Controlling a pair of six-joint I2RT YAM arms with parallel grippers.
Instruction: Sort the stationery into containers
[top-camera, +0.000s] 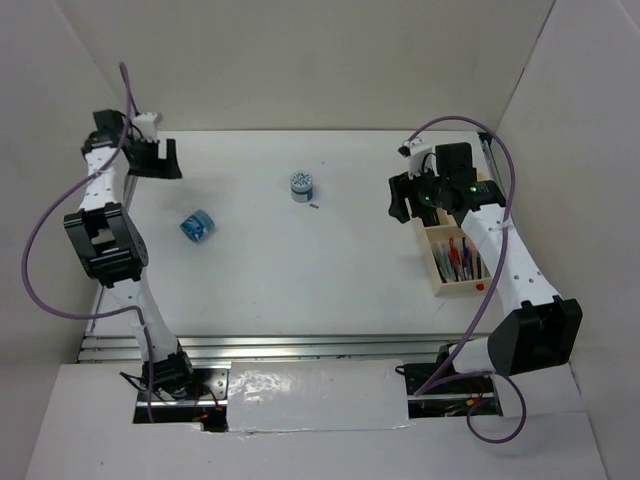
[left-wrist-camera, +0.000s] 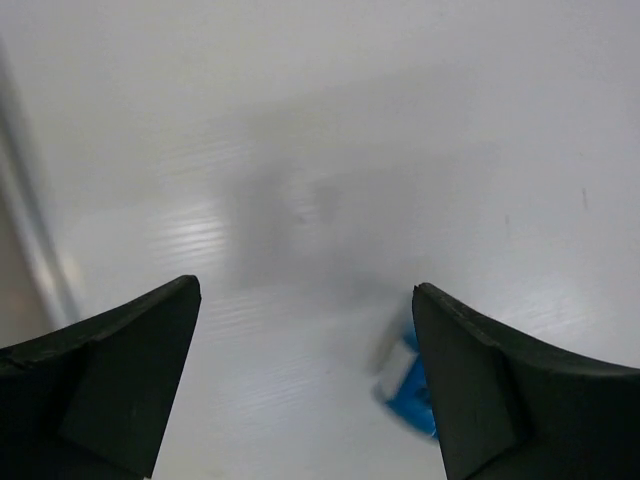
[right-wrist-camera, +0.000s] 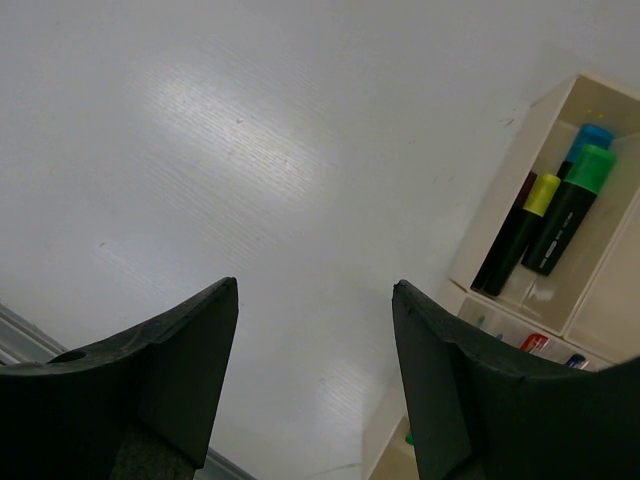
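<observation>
My left gripper is open at the table's back left, nothing between its fingers. A blue cylindrical item lies on its side just below it, partly seen in the left wrist view. A pale-blue cylinder stands at centre back, a tiny dark piece beside it. My right gripper hovers open and empty at the left of the beige organiser. In the right wrist view its compartments hold markers, with green, yellow and blue caps, and pens.
The middle and front of the white table are clear. A metal rail runs along the front edge, and walls enclose the left, back and right. The organiser fills the right side, partly under my right arm.
</observation>
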